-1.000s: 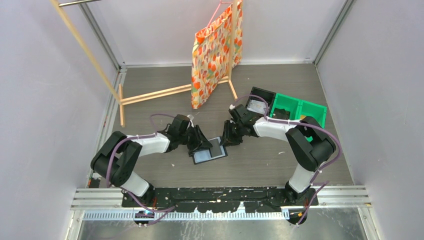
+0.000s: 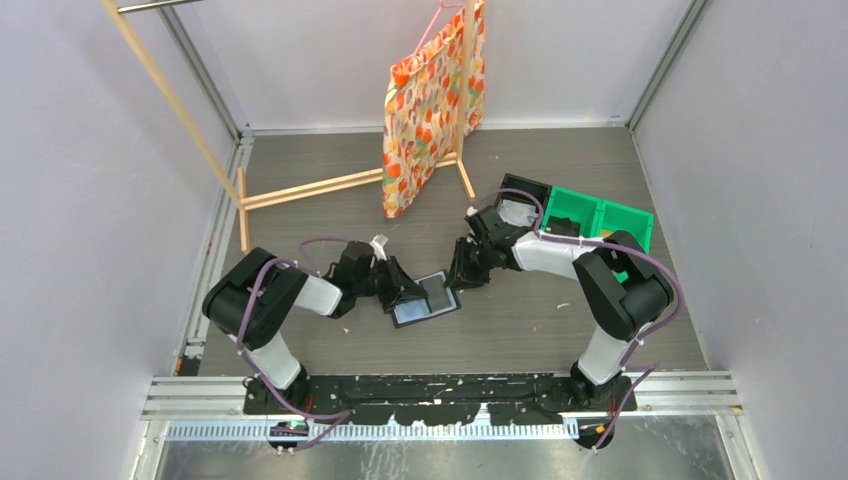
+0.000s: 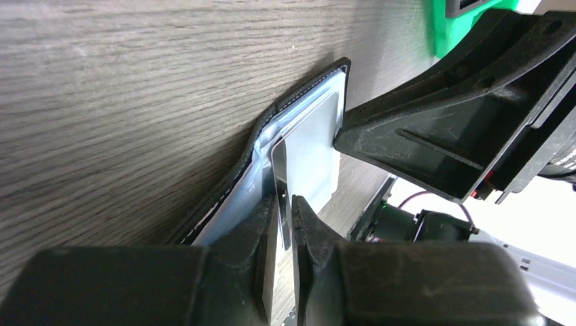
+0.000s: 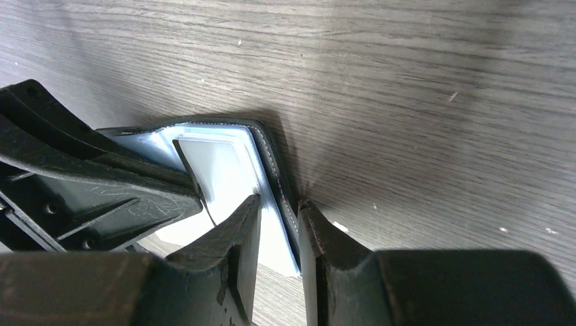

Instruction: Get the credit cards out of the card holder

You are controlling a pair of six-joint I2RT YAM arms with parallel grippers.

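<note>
The black card holder (image 2: pixel 440 308) lies open on the floor between my grippers, with pale clear sleeves (image 4: pixel 272 231) and a grey card (image 3: pixel 316 149) in view. My left gripper is shut on the card's edge, its fingertips low at the holder's middle. My right gripper is at the holder's right end, its fingertips slightly apart on either side of the dark border and sleeve edge; in the left wrist view it reaches in from the right.
Green bins (image 2: pixel 625 220) and a black box (image 2: pixel 525 185) stand at the back right. A wooden frame (image 2: pixel 310 190) with a patterned cloth (image 2: pixel 420 120) stands behind. Bare floor surrounds the holder.
Both grippers and the holder have shifted slightly to the right in the top view. The left arm's elbow has moved more than its gripper.
</note>
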